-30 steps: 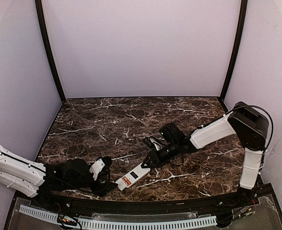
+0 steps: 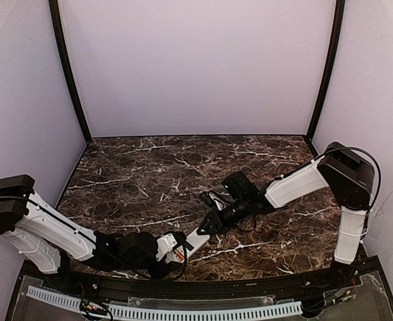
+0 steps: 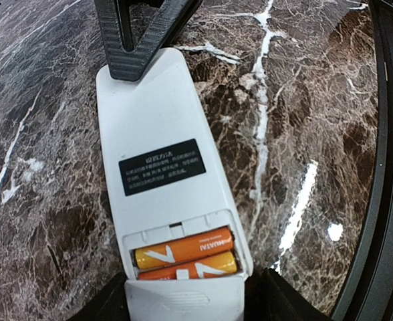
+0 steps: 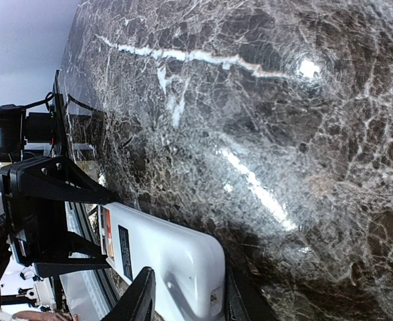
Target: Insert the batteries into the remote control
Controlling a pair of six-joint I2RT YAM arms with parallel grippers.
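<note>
The white remote (image 3: 160, 114) lies back side up near the table's front edge. Two orange batteries (image 3: 183, 245) sit side by side in its compartment, with the white cover (image 3: 183, 301) at the lower end beside them. My left gripper (image 2: 173, 257) is at that compartment end, its fingertips dark at either side of the cover; whether they grip it I cannot tell. My right gripper (image 2: 208, 224) is at the remote's other end, its fingers around that end in the right wrist view; how tightly is unclear.
The marble table (image 2: 150, 167) is clear behind both arms. Its black front edge runs just below the remote.
My left gripper has moved right onto the remote's compartment end, now covering more of it in the top view. The right arm looks unchanged.
</note>
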